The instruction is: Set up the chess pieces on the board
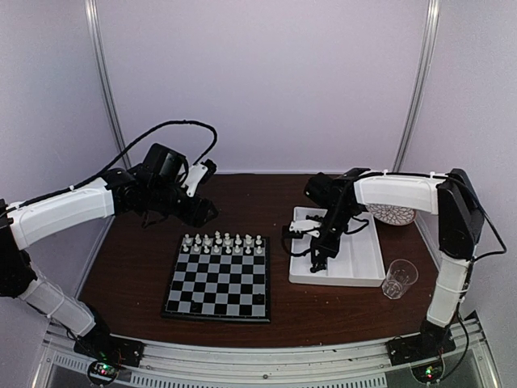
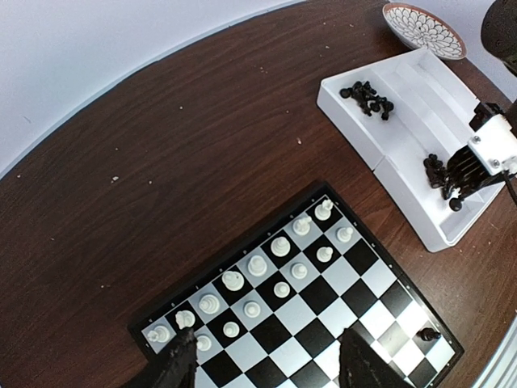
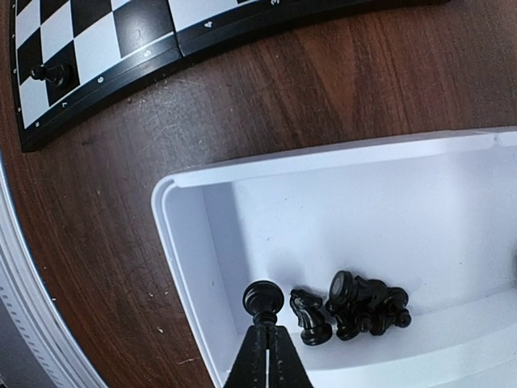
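In the right wrist view my right gripper is shut on a black chess piece (image 3: 263, 300), gripping its narrow end while the round base sticks out past the fingertips. Beside it in the white tray (image 3: 174, 242) lie a black knight (image 3: 309, 317) and a heap of other black pieces (image 3: 363, 305). On the chessboard (image 1: 216, 289), white pieces (image 2: 258, 265) stand in two rows along the far side. One black pawn (image 2: 429, 334) is near the front right corner. My left gripper stands open above the board's front part in its wrist view, with nothing between its fingers.
Another cluster of black pieces (image 2: 368, 99) lies at the tray's far end. A clear glass (image 1: 400, 278) stands right of the tray, and a patterned bowl (image 2: 423, 29) sits behind it. Bare table (image 1: 279, 202) lies behind the board.
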